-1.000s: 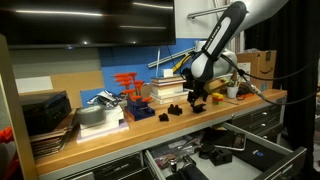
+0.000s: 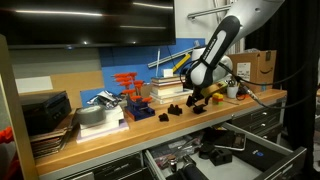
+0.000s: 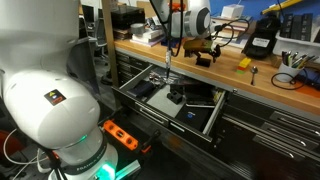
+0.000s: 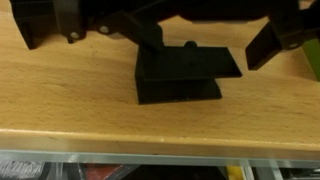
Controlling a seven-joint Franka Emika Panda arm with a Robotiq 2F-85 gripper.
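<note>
A black bracket-like block (image 4: 180, 90) lies on the wooden counter near its front edge. In the wrist view my gripper stands open, with one dark finger on each side of the block's upper part; whether either one touches it I cannot tell. Exterior view 1 has the gripper (image 2: 203, 99) low over the counter, close by a dark object (image 2: 199, 108). Beneath the counter an open drawer (image 2: 236, 170) holds several dark items.
More small black pieces (image 2: 174, 109) sit left of the gripper on the counter. Red racks (image 2: 126, 80), stacked books (image 2: 167, 90) and cardboard boxes (image 2: 254, 67) line the back. A green item (image 4: 313, 55) lies right of the gripper in the wrist view.
The arm has leaned slightly left and down in exterior view 1, with the hand a little lower by the counter. The other counter items and the drawer look unchanged.
</note>
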